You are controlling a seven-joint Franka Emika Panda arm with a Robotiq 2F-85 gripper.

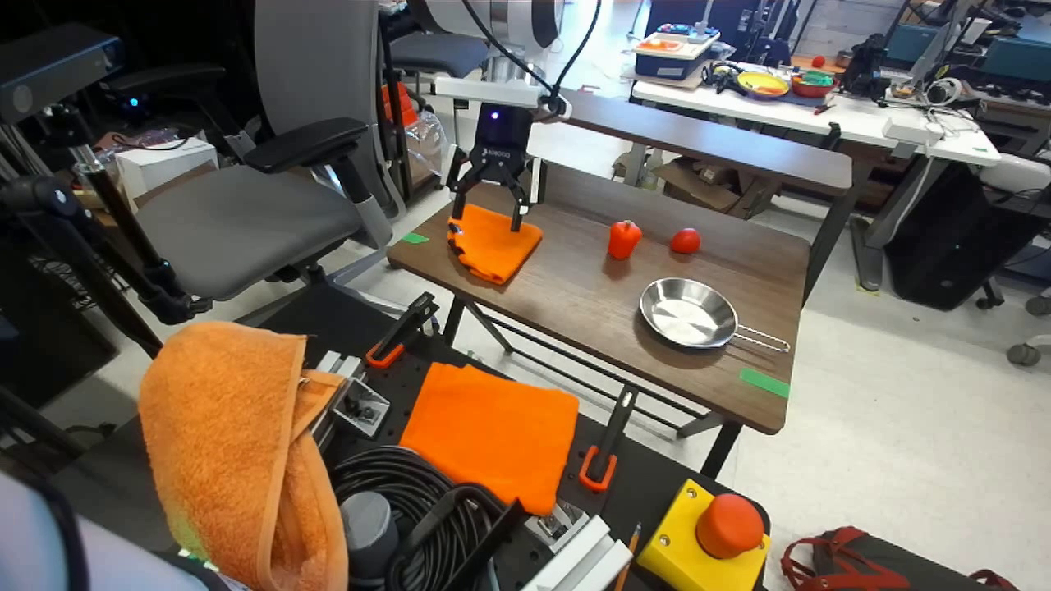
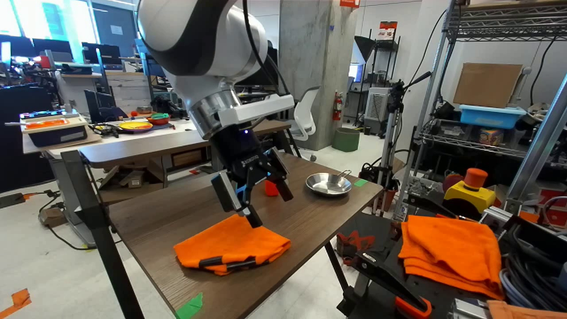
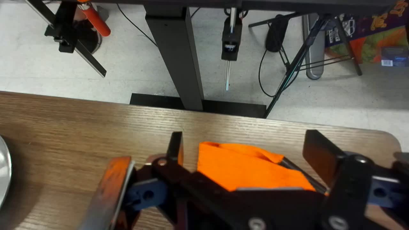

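Observation:
A folded orange cloth with dark stripes along one edge lies on the wooden table. Over its far side my gripper points down, fingers spread wide and nothing held between them. From the second exterior side, the same cloth shows below and partly behind the fingertips of the gripper. In the wrist view the cloth sits between the two fingers, its nearer part hidden by the gripper body. Whether a fingertip touches the cloth I cannot tell.
A red pepper and a tomato stand mid-table. A steel pan rests near the right end, handle outward. Green tape marks the tabletop. Bare wood separates the cloth from the pepper.

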